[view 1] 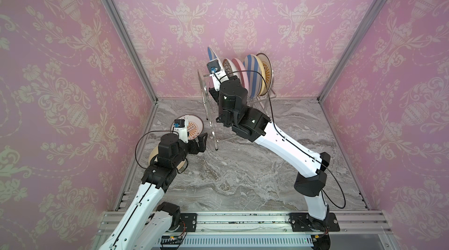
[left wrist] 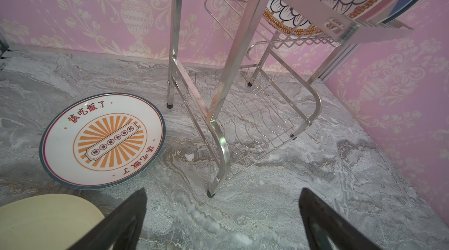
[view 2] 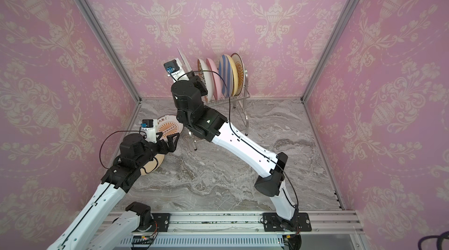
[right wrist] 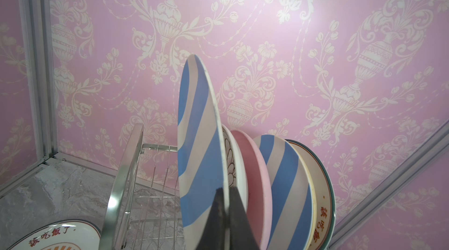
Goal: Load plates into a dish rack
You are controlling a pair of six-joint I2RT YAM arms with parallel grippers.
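Observation:
My right gripper is shut on the rim of an upright blue-striped plate [right wrist: 198, 133] at the left end of the plates in the steel rack [right wrist: 119, 179]. Pink, floral, striped and other plates [right wrist: 252, 184] stand to its right. My left gripper is open and empty, low beside the rack. Below it on the floor lie a white plate with an orange sunburst [left wrist: 103, 140] and a cream plate [left wrist: 42, 222].
Bare marble floor [view 1: 304, 128] lies right of the rack. Pink patterned walls enclose the area on three sides; the rack stands near the back wall.

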